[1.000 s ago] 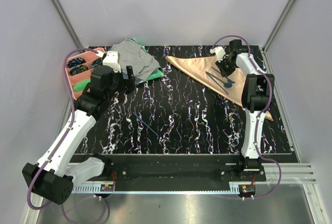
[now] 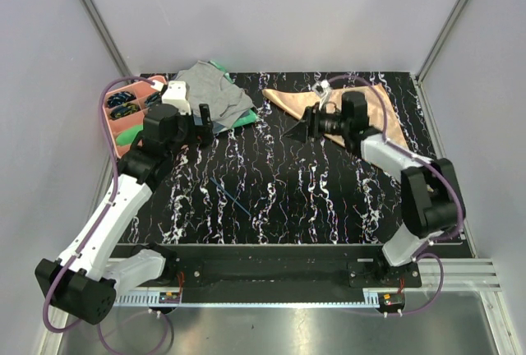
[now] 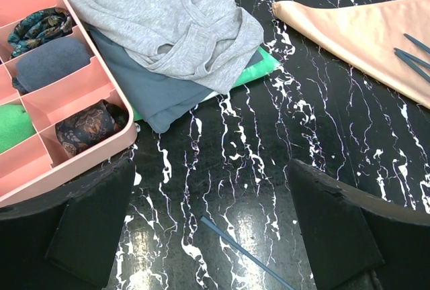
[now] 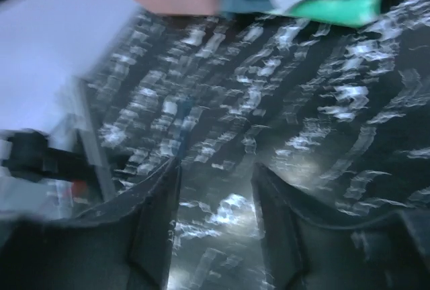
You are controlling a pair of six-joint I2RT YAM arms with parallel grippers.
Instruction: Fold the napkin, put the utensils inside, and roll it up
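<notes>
The peach napkin [image 2: 382, 104] lies at the right of the table, partly hidden by my right arm. On it, dark blue utensils [image 3: 411, 63] show in the left wrist view. A single thin blue stick [image 2: 230, 196] lies alone on the marble left of centre. My left gripper [image 2: 203, 125] stands open over the left side, empty. My right gripper [image 2: 300, 131] hangs just left of the napkin, part open, with nothing seen between its blurred fingers in the right wrist view.
A pink compartment box [image 2: 122, 90] with rolled cloths sits at the back left, beside folded grey clothes [image 2: 214, 92] on green and teal cloth. The middle and front of the marble table [image 2: 288, 199] are mostly clear.
My right arm has swung left, away from over the utensils on the napkin toward the table's middle, and is blurred in motion. The left arm has not moved.
</notes>
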